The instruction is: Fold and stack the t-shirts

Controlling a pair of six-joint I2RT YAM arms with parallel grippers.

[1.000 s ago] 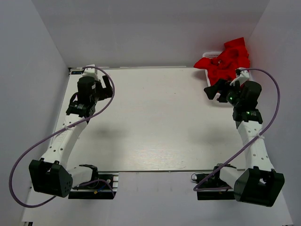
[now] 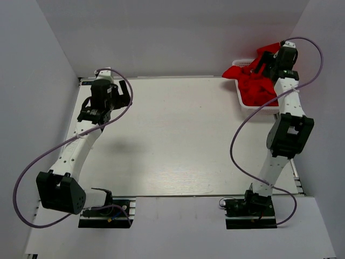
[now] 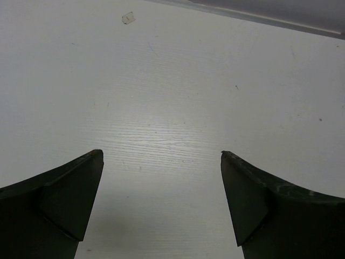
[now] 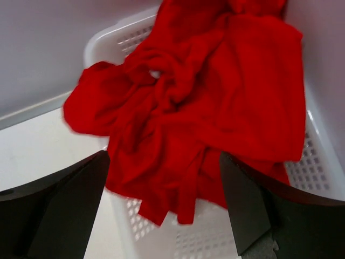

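Note:
Crumpled red t-shirts (image 2: 253,89) lie heaped in a white basket (image 2: 264,110) at the table's back right corner. In the right wrist view the red cloth (image 4: 215,102) drapes over the basket rim (image 4: 97,46) on the left. How many shirts there are, I cannot tell. My right gripper is open above the basket, with red cloth below and beyond its fingers and nothing gripped. Over bare table on the left side, my left gripper hangs open and empty.
The white table (image 2: 178,135) is clear across its middle and front. Grey walls (image 2: 172,38) close in the back and both sides, the right one near the basket. A small scrap (image 3: 128,18) lies on the table.
My right arm has reached from in front of the basket to over it, towards the back. The left gripper has shifted only slightly. The red cloth looks unmoved.

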